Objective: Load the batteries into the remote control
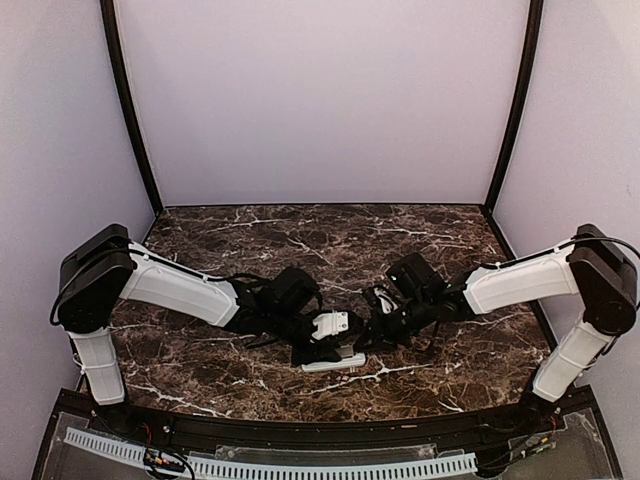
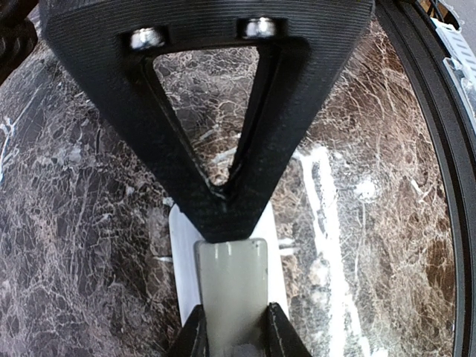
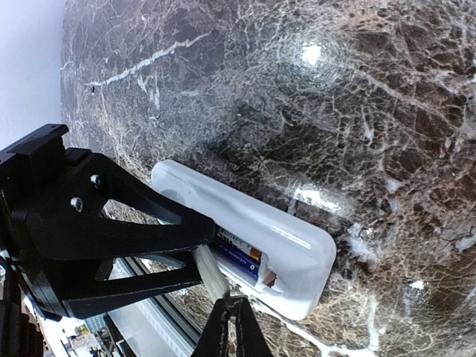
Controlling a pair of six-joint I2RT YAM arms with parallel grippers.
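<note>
The white remote control lies on the marble table, its battery compartment partly showing. Two batteries lie side by side in it, one of them blue; the left fingers cover their other ends. My left gripper has its fingertips on both sides of a pale grey cover, which is held tilted above the remote. At the cover's end are the tips of my right gripper, drawn together; whether they pinch or only touch it is unclear. From above, both grippers hide much of the remote.
Bare dark marble table surrounds the remote, with wide free room behind it. The two grippers stand very close to each other. A dark rail runs along the front edge.
</note>
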